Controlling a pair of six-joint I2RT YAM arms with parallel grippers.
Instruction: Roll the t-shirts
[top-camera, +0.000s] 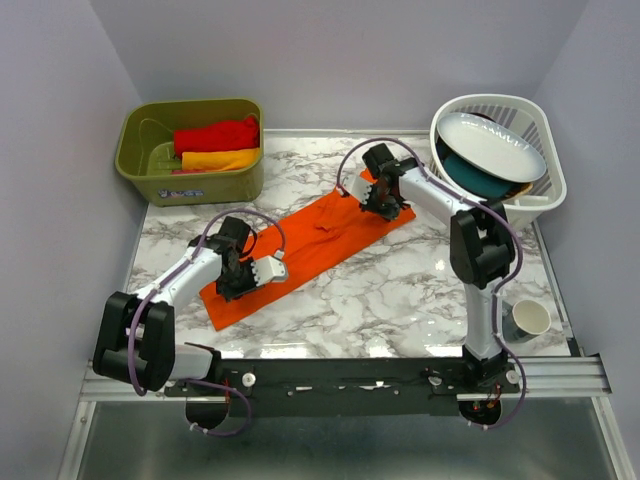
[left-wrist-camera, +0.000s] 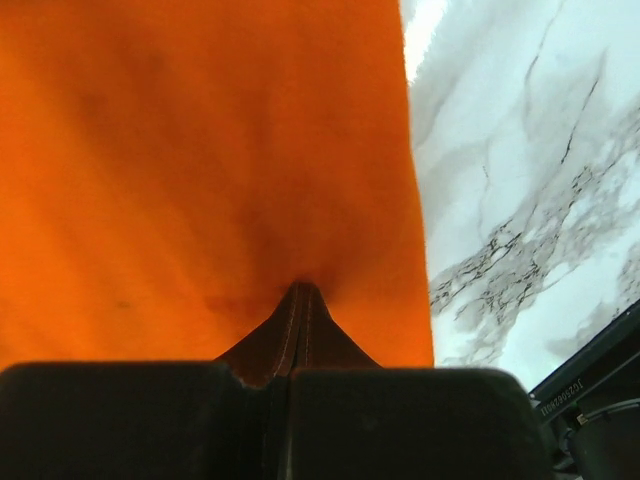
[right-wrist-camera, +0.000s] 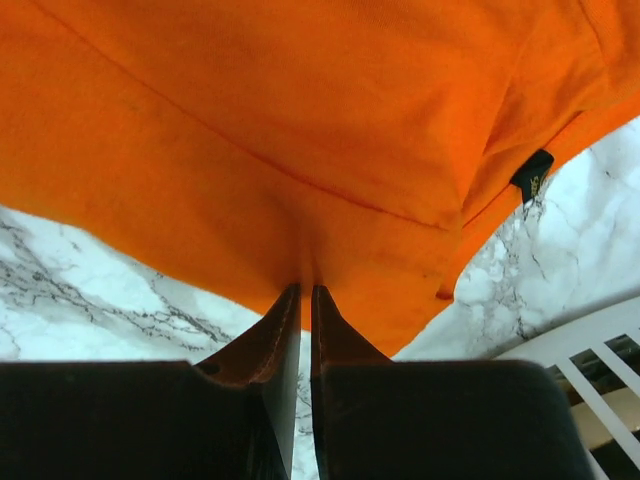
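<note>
An orange t-shirt (top-camera: 325, 260) lies stretched diagonally on the marble table, folded into a long band, with loose folds and a dark label (right-wrist-camera: 532, 176) at its right end. My left gripper (top-camera: 240, 285) is down on the shirt's left part, shut, its tips (left-wrist-camera: 305, 290) pressed to flat cloth near an edge. My right gripper (top-camera: 380, 205) is at the right end; in the right wrist view its fingertips (right-wrist-camera: 293, 292) nearly meet on a small ridge of orange cloth.
A green bin (top-camera: 130, 150) with red and yellow folded cloths stands back left. A white basket (top-camera: 550, 185) with plates is back right, close to the right gripper. A mug (top-camera: 530, 318) sits front right. The front middle of the table is clear.
</note>
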